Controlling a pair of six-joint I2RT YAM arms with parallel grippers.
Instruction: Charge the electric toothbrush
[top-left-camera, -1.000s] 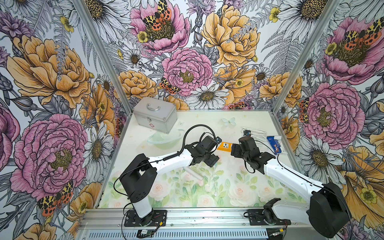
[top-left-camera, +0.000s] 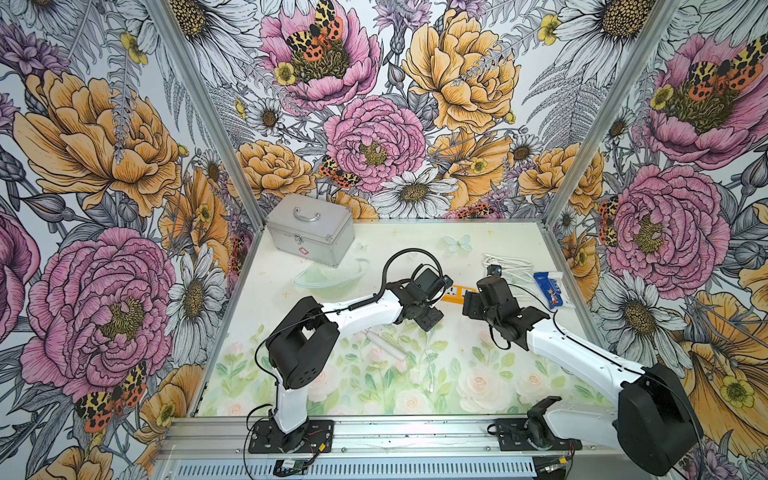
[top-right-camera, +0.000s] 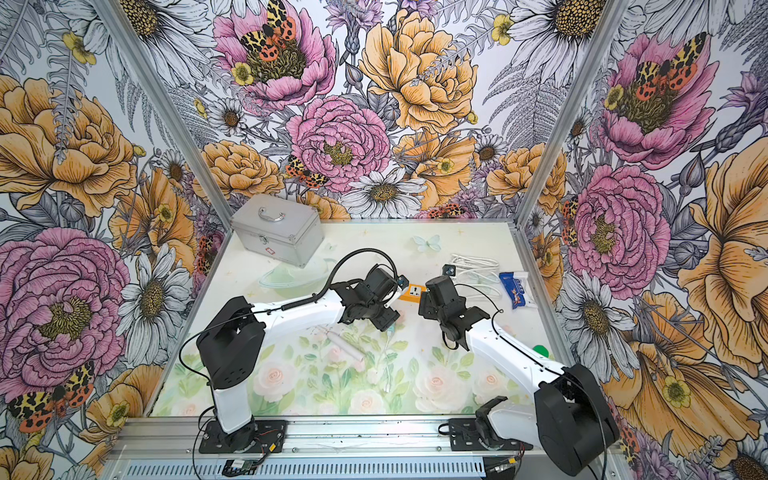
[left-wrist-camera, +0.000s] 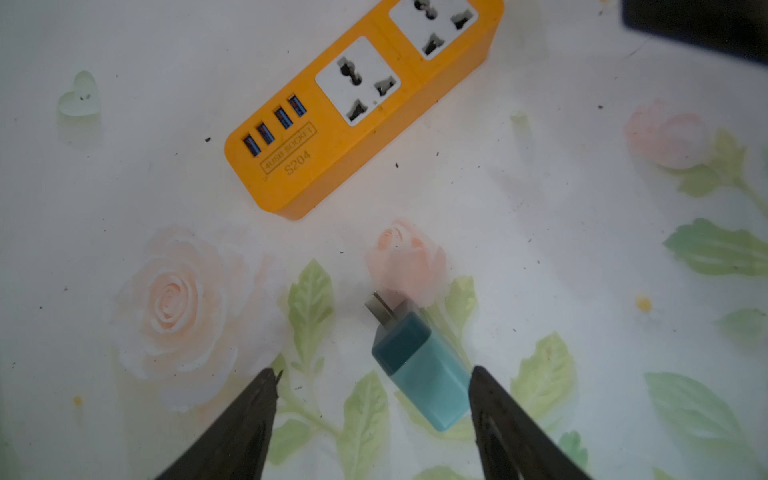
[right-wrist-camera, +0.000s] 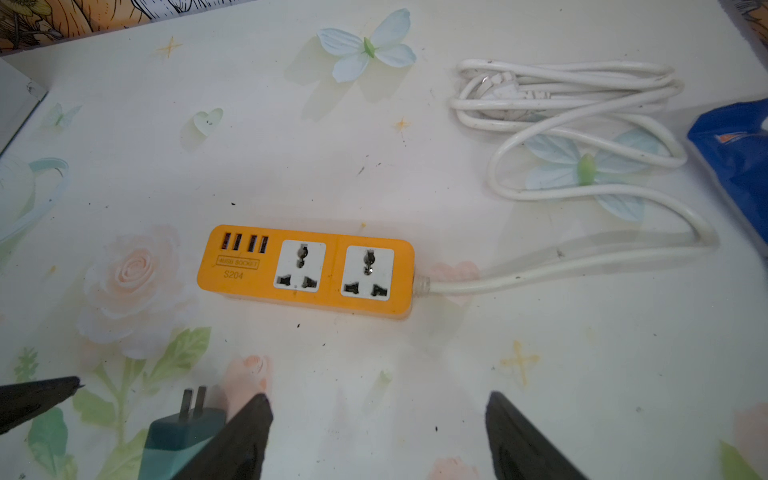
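Observation:
My left gripper is open over a teal charger (left-wrist-camera: 424, 372), its prongs pointing toward the orange power strip (left-wrist-camera: 304, 160), which lies beyond on the table. The strip's two sockets and USB ports face up in both wrist views. My right gripper stands open right of the charger, nothing between its fingers, in front of the strip. A pale cylindrical object (top-left-camera: 385, 345), possibly the toothbrush or its case, lies on the table below my left arm; I cannot tell which.
A silver box (top-left-camera: 312, 236) sits at the back left. The strip's white cable (right-wrist-camera: 600, 257) is coiled at the back right beside a blue packet (right-wrist-camera: 732, 160). The table's front right is fairly clear.
My left arm has moved right and slightly up in the top left view, bringing its gripper closer to the right one. The right arm has barely moved.

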